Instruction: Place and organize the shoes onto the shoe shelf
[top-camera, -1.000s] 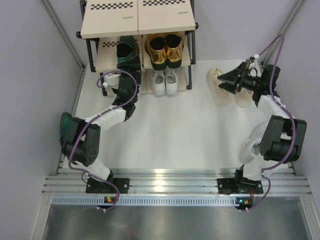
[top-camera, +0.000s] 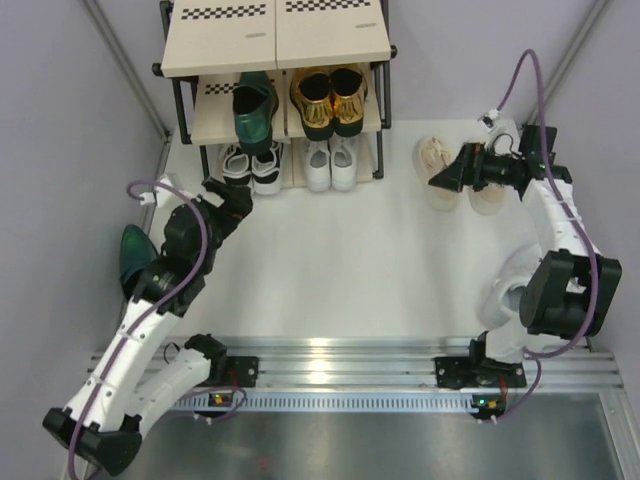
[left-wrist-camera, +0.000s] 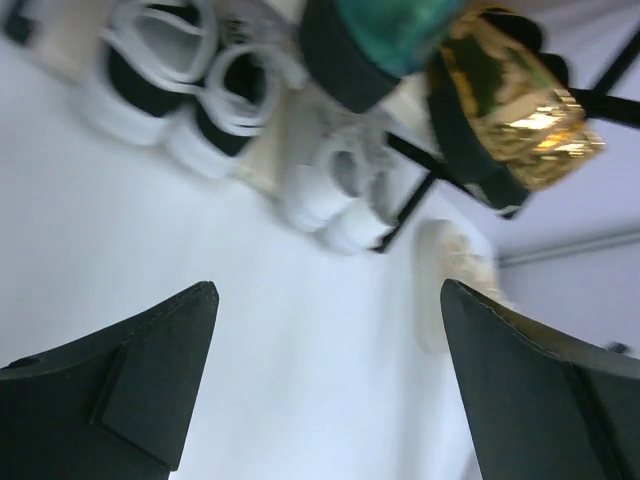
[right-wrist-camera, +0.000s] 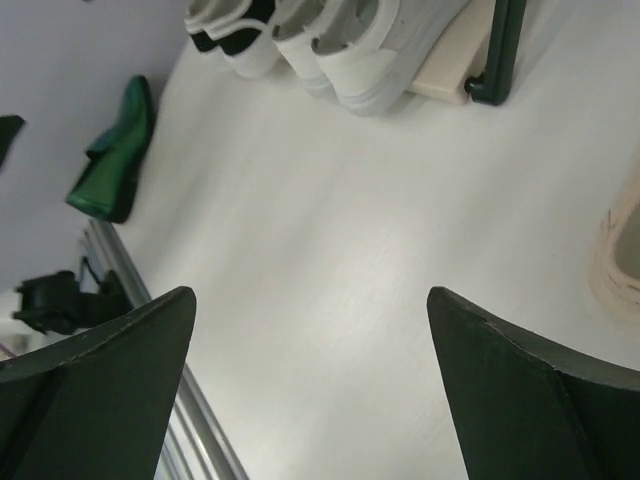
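On the shelf's middle tier stand a teal shoe (top-camera: 255, 105) and gold shoes (top-camera: 331, 100); black-white shoes (top-camera: 250, 170) and white shoes (top-camera: 330, 162) are on the bottom tier. My open left gripper (top-camera: 228, 200) is in front of the shelf, down-left of the teal shoe, empty. A green shoe (right-wrist-camera: 112, 165) lies at the far left, behind the left arm in the top view. My right gripper (top-camera: 455, 165) hangs open over the beige shoes (top-camera: 436, 195) at the right, holding nothing; one is partly hidden by the arm.
The top shelf boards (top-camera: 333, 35) hold no shoes. The middle of the white floor (top-camera: 330, 260) is clear. A whitish item (top-camera: 505, 290) at the lower right is partly hidden by the right arm. Walls border both sides.
My left gripper has drawn back from the teal shoe toward the lower left, uncovering the black-white shoes. The right arm has shifted slightly toward the front.
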